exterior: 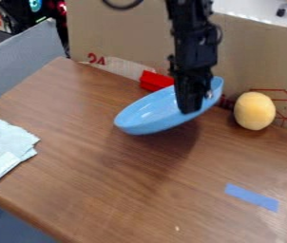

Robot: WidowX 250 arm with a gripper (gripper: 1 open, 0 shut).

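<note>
A blue plate (pixel 155 114) hangs tilted above the wooden table, its right side raised high toward the cardboard behind. My gripper (pixel 193 100) is shut at the plate's raised right part, on its rim as far as shows; the fingertips are partly hard to make out against the plate. A shadow of the plate falls on the table below it.
A yellow potato-like object (pixel 254 111) sits to the right, a red block (pixel 155 80) behind the plate. A folded pale cloth (pixel 2 149) lies at the left, blue tape (pixel 252 197) at the front right. The middle foreground is clear.
</note>
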